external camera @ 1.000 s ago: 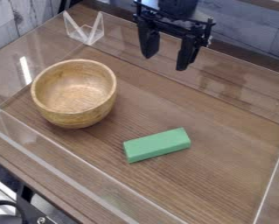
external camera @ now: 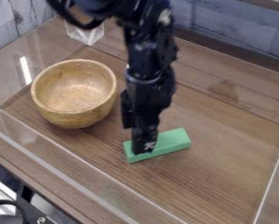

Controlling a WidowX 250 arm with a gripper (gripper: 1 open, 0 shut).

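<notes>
My black gripper (external camera: 142, 133) is lowered over a green rectangular block (external camera: 170, 143) in the lower middle of the wooden table, its open fingers reaching down to the block's left part. Whether they touch the block I cannot tell.
A wooden bowl (external camera: 73, 92) sits to the left of the gripper. A white object (external camera: 86, 28) stands at the upper left, partly hidden by the arm. The table's right side and front are clear. A grey wall (external camera: 235, 31) edges the back.
The arm has come down and forward from the back of the table to the green block. The bowl and block look unmoved.
</notes>
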